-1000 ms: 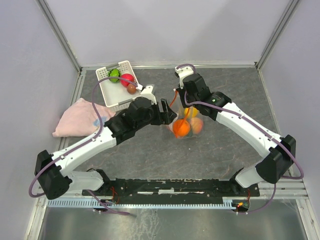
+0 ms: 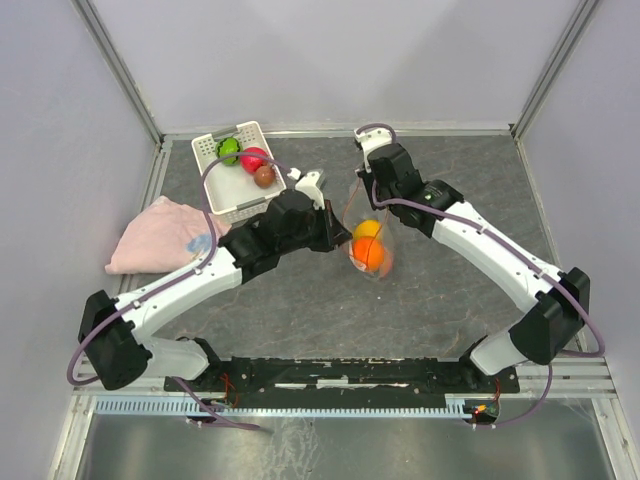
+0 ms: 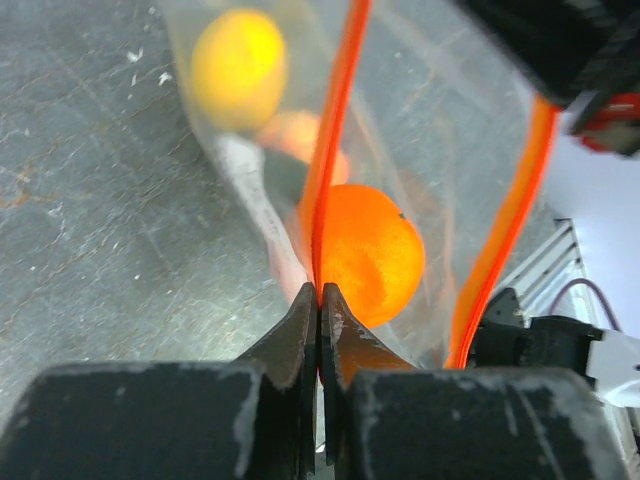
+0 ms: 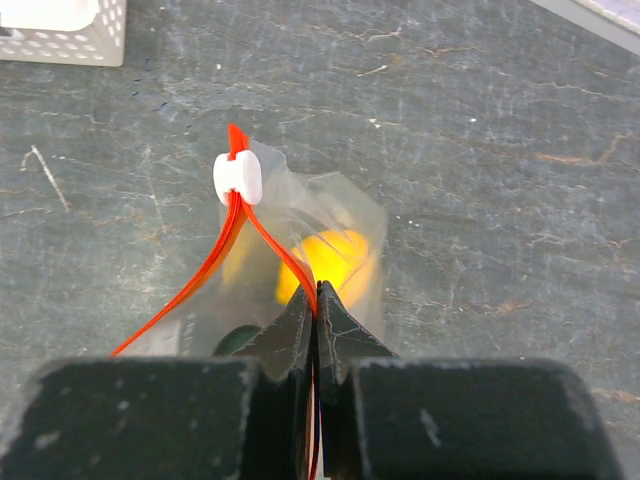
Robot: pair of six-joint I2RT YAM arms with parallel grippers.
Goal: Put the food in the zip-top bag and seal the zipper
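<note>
A clear zip bag with an orange zipper edge hangs between my two grippers, mouth parted. Inside lie an orange fruit (image 3: 371,258), a yellow fruit (image 3: 238,66) and a peach-coloured one (image 3: 300,135). My left gripper is shut on one orange zipper strip (image 3: 332,130); the other strip (image 3: 510,220) runs apart from it. In the right wrist view, my right gripper is shut on the other length of orange edge (image 4: 280,250). A white slider (image 4: 238,177) sits where the two strips meet, beyond the right fingertips.
A white basket (image 2: 210,185) with a green, a red and a brown item stands at the back left. Left of the arms lies a pink cloth-like bag (image 2: 158,238). The grey table is clear at right and in front.
The left gripper was open beside the bag's edge and has since shut on it. The bag's lower part has narrowed, and its fruit has shifted closer together.
</note>
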